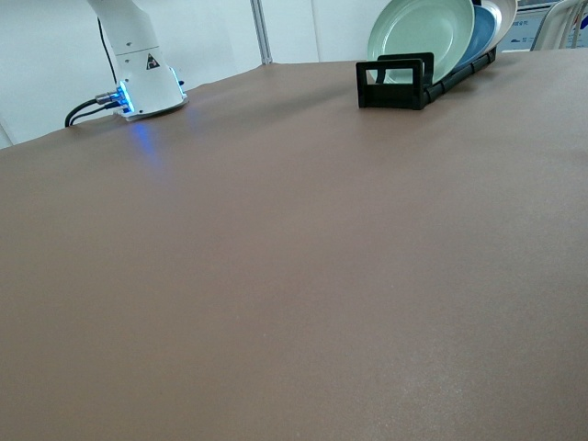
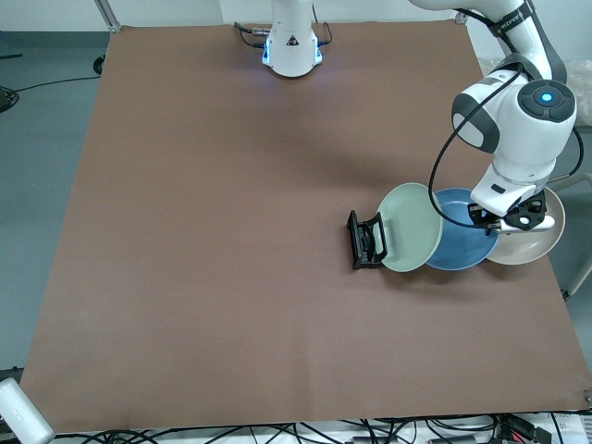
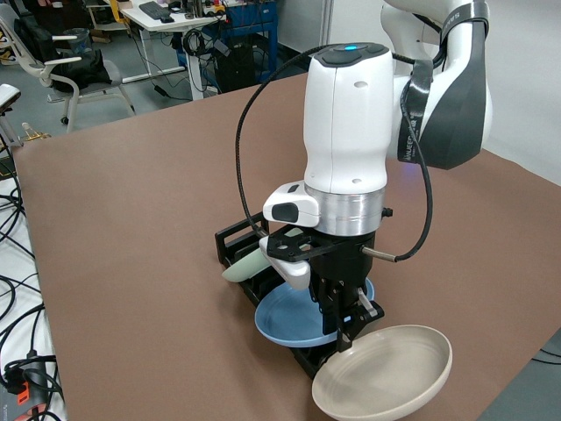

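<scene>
A black dish rack (image 2: pixel 361 242) holds a green plate (image 2: pixel 407 227), a blue plate (image 2: pixel 453 248) and a cream plate (image 2: pixel 527 248), also seen standing in the top view. My gripper (image 3: pixel 346 320) hangs from the white arm over the rack, among the blue and cream plates in the right view. Whether its fingers are open or shut, and whether they touch a plate, I cannot tell.
The brown table (image 2: pixel 259 231) is clear to the left and front. The white arm's base (image 2: pixel 292 46) stands at the table's back. Cables lie along the near edge.
</scene>
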